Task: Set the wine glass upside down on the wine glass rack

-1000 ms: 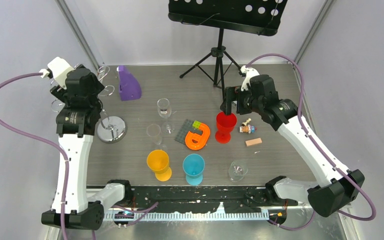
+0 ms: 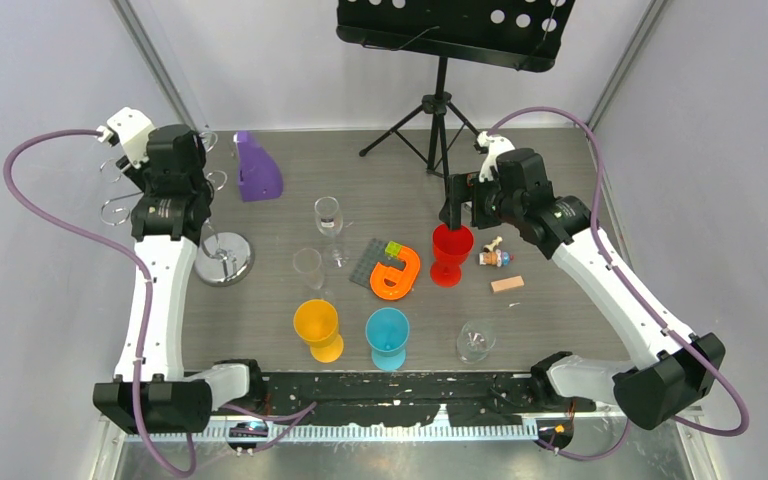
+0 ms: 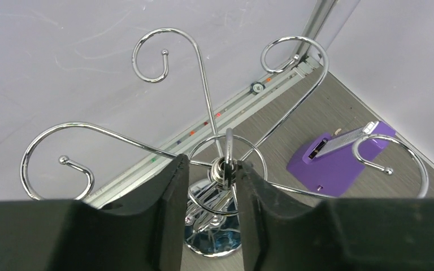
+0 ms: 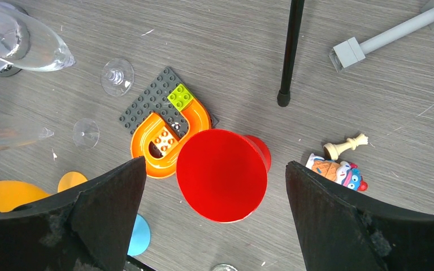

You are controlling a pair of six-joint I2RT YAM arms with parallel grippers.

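The chrome wine glass rack (image 2: 223,258) stands at the left of the table. In the left wrist view its curled arms (image 3: 203,73) spread out empty, with no glass on the ones visible. My left gripper is over the rack's centre, fingers apart, with the central loop (image 3: 229,148) showing between and behind them; contact is unclear. Two clear glasses (image 2: 328,215) (image 2: 308,262) stand left of centre, a third (image 2: 475,342) near the front. My right gripper stands open above a red goblet (image 4: 220,175), holding nothing.
Yellow (image 2: 317,325) and blue (image 2: 388,335) goblets stand near the front edge. A brick plate with an orange track (image 2: 395,278) lies mid-table. A purple object (image 2: 258,170) is behind the rack; a black music stand (image 2: 438,110) rises at the back.
My left arm has shifted right and turned slightly over the rack. The right arm, the glasses and the goblets stay where they were.
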